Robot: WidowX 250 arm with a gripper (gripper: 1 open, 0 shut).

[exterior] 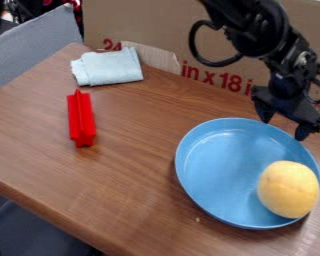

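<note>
My black gripper (286,112) hangs low at the right, just behind the blue plate (223,170), open, its fingers spread over the spot where a white tube lies, now mostly hidden behind it. A yellow rounded object (287,189) rests on the right part of the plate. A red bar-shaped object (81,119) lies on the left of the wooden table.
A folded pale cloth (107,68) lies at the back left. A cardboard box (176,30) stands along the back edge. The table (83,185) is bare at its middle and front left; a grey surface lies beyond its left edge.
</note>
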